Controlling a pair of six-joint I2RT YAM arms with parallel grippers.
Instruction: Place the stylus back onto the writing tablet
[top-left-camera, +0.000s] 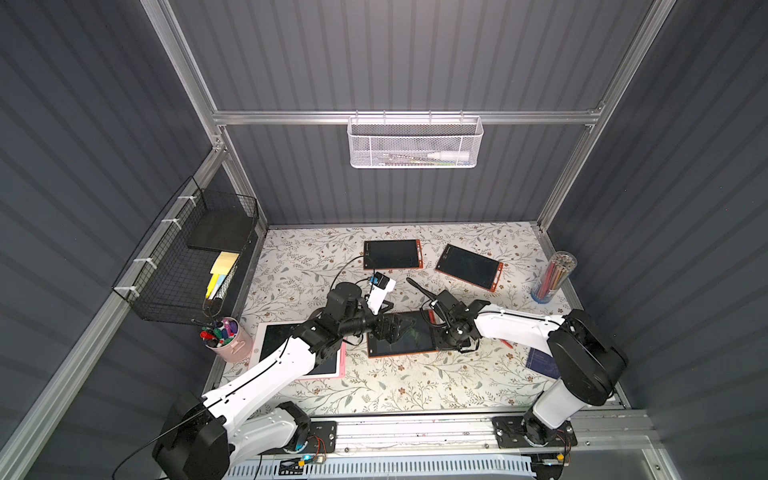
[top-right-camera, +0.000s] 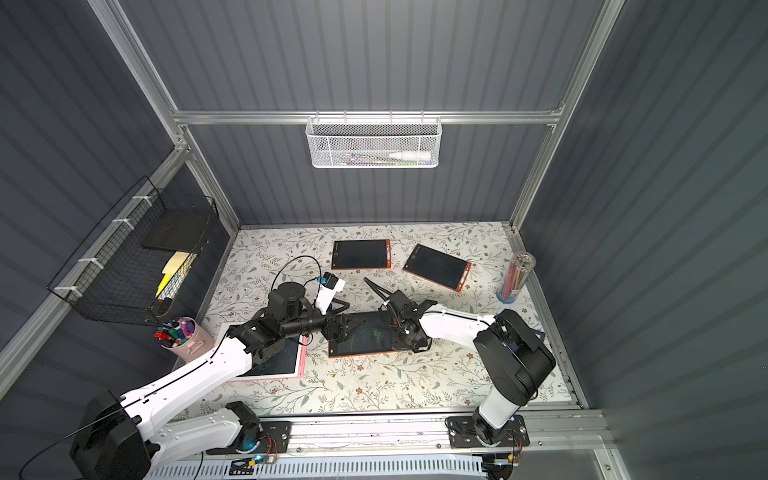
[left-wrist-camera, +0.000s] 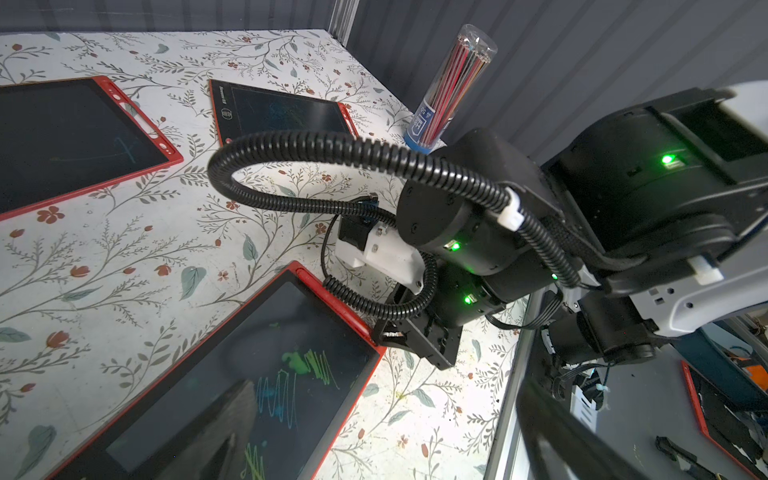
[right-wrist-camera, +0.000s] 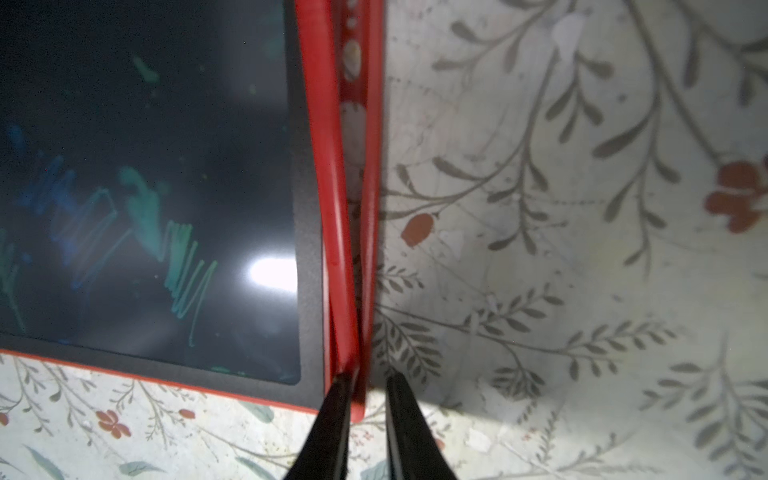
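The dark writing tablet (top-left-camera: 406, 336) with a red edge lies at the middle front, green and blue scribbles on its screen. Along the slotted red border on its right, the red stylus (right-wrist-camera: 332, 184) lies slightly askew; whether it is seated in the slot, I cannot tell. My right gripper is shut at the near right corner, one fingertip seeming to meet the stylus's near end, nothing visible between its fingers. From above, the right arm hides part of that border. My left gripper is open and empty, over the left part of the tablet.
Two more tablets (top-left-camera: 392, 253) (top-left-camera: 469, 266) lie behind. A white-and-pink tablet (top-left-camera: 336, 368) is partly beneath the left arm. A red thin object (top-left-camera: 507, 344) lies right of the right gripper. A clear pencil holder (top-left-camera: 553, 277) stands far right; a pink pen cup (top-left-camera: 233, 345) stands left.
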